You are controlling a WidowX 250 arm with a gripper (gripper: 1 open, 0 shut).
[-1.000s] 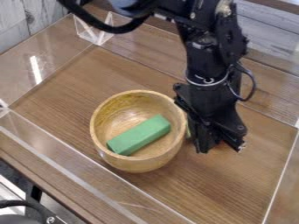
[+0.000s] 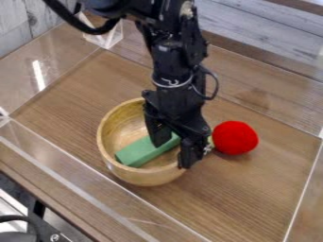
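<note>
My black gripper (image 2: 175, 137) is lowered over the wooden bowl (image 2: 127, 163), at its right half, with its fingers open around the right part of a green block (image 2: 134, 154) lying inside. Whether the fingers touch the block cannot be told. A red round object (image 2: 235, 137) sits on the wooden table just right of the gripper and bowl.
The table (image 2: 240, 198) is clear at the front right and at the left. A small clear item stands at the top left edge, partly hidden by a cable. Dark space lies beyond the lower left edge.
My gripper has moved left from the table's right side to over the bowl and green block, uncovering the red object.
</note>
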